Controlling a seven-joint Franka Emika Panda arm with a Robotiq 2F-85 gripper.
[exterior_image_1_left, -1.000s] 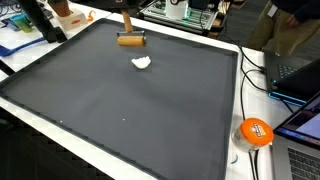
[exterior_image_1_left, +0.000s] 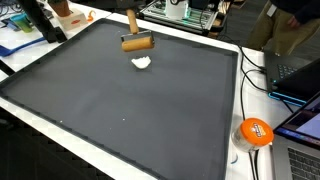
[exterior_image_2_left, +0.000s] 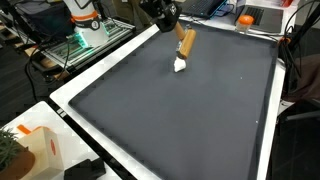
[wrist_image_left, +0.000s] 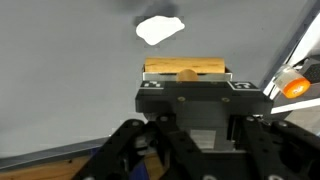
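A tan wooden roller has a wide cylinder in a metal frame and a short handle (exterior_image_1_left: 132, 20) rising from it. In exterior view 2 the cylinder (exterior_image_2_left: 187, 43) shows lengthwise beside a white lump (exterior_image_2_left: 180, 65). My gripper is shut on the handle, whose round part shows at the fingers in the wrist view; the cylinder (wrist_image_left: 185, 66) lies just beyond them. The same white lump (wrist_image_left: 160, 29) sits on the dark table, a short way from the cylinder. Most of the gripper is out of frame in exterior view 1.
An orange-lidded jar (exterior_image_1_left: 254, 134) stands beside the dark table mat (exterior_image_1_left: 120, 110), near the laptops (exterior_image_1_left: 295, 160). Cables and tools crowd the far left corner. The middle and front of the mat are bare.
The roller has moved slightly right and toward the front of the table, closer to the white lump, and its cylinder has tilted a little. The white lump has stayed put.
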